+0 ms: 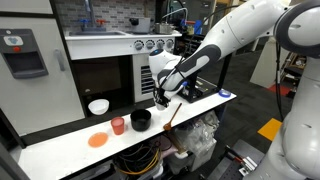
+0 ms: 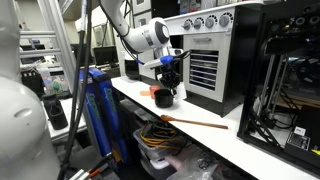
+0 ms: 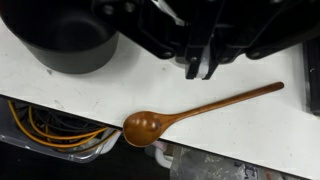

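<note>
Near the middle of the counter, my gripper (image 1: 161,97) is just behind and right of the black pot (image 1: 141,119). Its fingers are closed around a small pale object (image 3: 206,66), mostly hidden by the fingers, so what it is cannot be told. In the wrist view, the wooden spoon (image 3: 150,127) lies on the white counter, its bowl at the front edge and its handle pointing right. The black pot (image 3: 70,40) stands at upper left there, apart from the fingers.
Left of the pot are a red cup (image 1: 118,125), an orange disc (image 1: 97,139) and a white bowl (image 1: 98,106). A bin of cables (image 3: 50,135) sits below the counter's front edge. The right part of the counter (image 2: 215,140) has bare room around the spoon.
</note>
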